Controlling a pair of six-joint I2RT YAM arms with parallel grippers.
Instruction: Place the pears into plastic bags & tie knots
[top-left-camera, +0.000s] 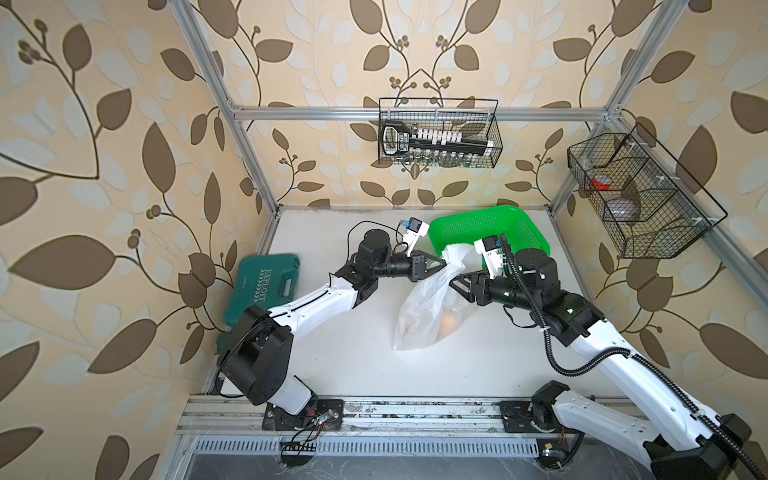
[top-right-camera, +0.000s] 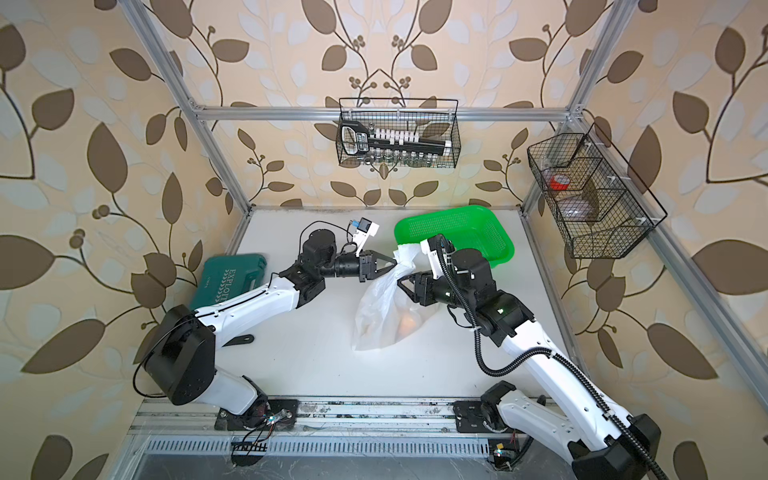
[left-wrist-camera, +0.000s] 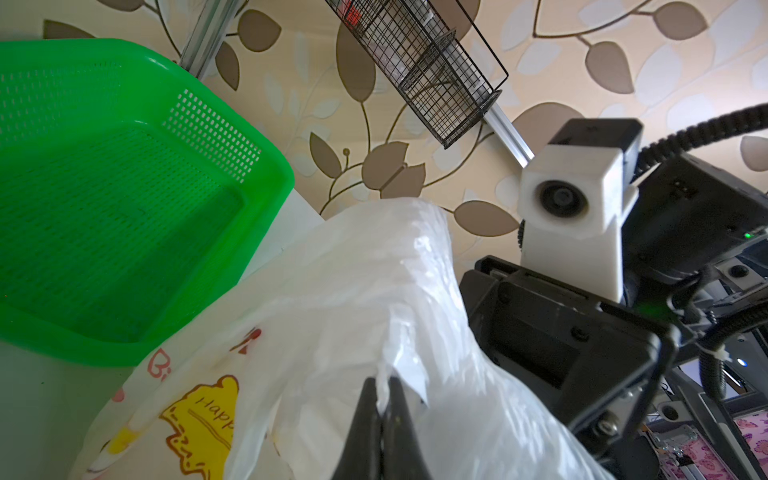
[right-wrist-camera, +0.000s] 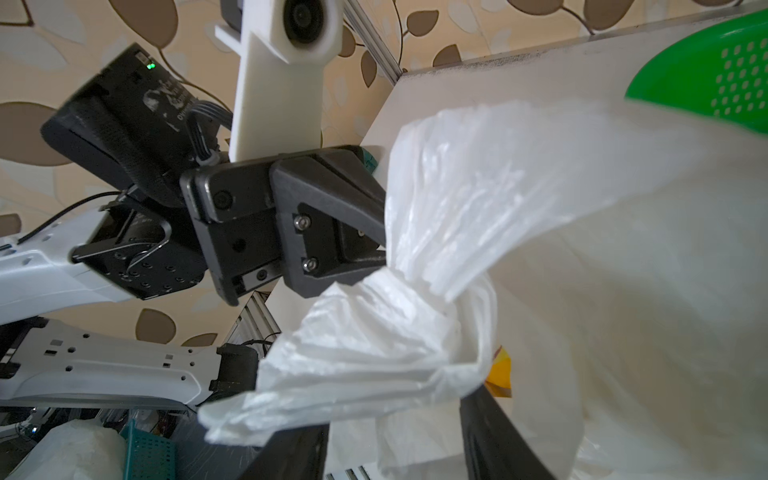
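Note:
A white translucent plastic bag (top-left-camera: 424, 316) stands upright on the table, with a pale orange shape, likely a pear (top-right-camera: 409, 322), showing faintly through its side. My left gripper is shut on the bag's gathered upper part; a thin fold of plastic shows between its fingertips. In the right wrist view the twisted plastic bag (right-wrist-camera: 400, 336) has a bunched loop around its neck, beside the left fingers (right-wrist-camera: 352, 200). My right gripper stands part open just below that bunch, its two fingers apart. Whether any plastic lies between them is hard to tell.
Behind the bag sits a green basket (top-left-camera: 524, 228), its visible floor empty in the left wrist view. A dark green case (top-left-camera: 260, 284) lies at the table's left. The front of the table (top-left-camera: 448, 376) is clear. Both arms are close together over the bag.

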